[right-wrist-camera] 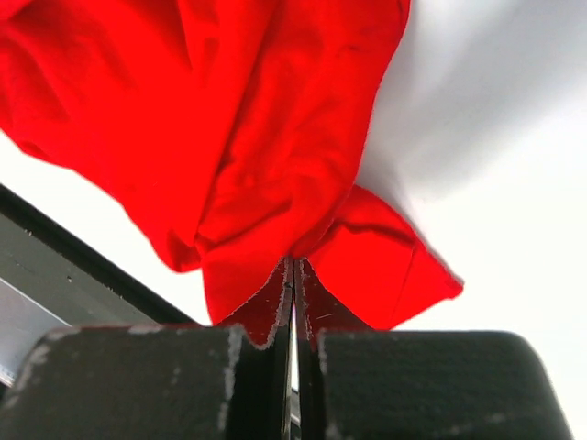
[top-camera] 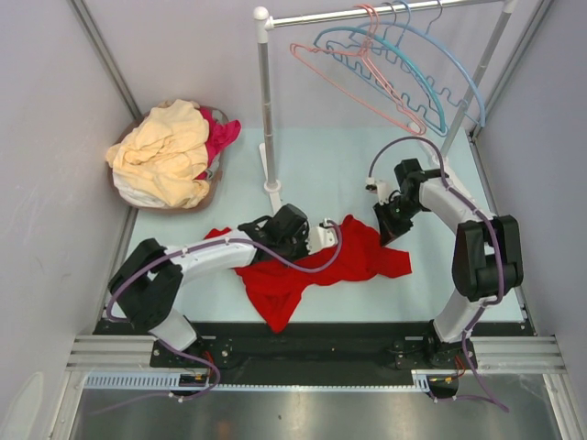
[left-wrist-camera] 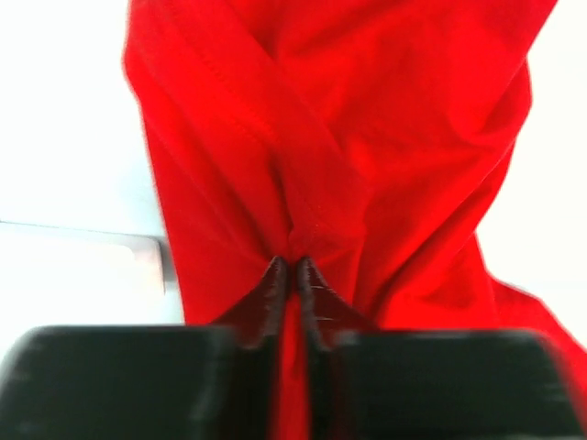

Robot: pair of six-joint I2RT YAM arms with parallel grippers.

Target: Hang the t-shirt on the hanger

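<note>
The red t-shirt [top-camera: 283,297] lies crumpled on the pale table, in folds. My left gripper is low on it, its fingertips close together at a fold of red fabric; whether they grip it cannot be told. My right gripper is shut on the shirt's right part [right-wrist-camera: 275,165], with a bit of fabric between its fingers. Pink and blue hangers [top-camera: 339,87] hang on the white rail [top-camera: 321,18] at the back.
A bin of yellow, white and magenta clothes [top-camera: 160,151] stands at the back left. The rack's posts [top-camera: 268,110] stand on the table, with clear surface between them. The table's dark front edge [top-camera: 303,335] runs below the shirt.
</note>
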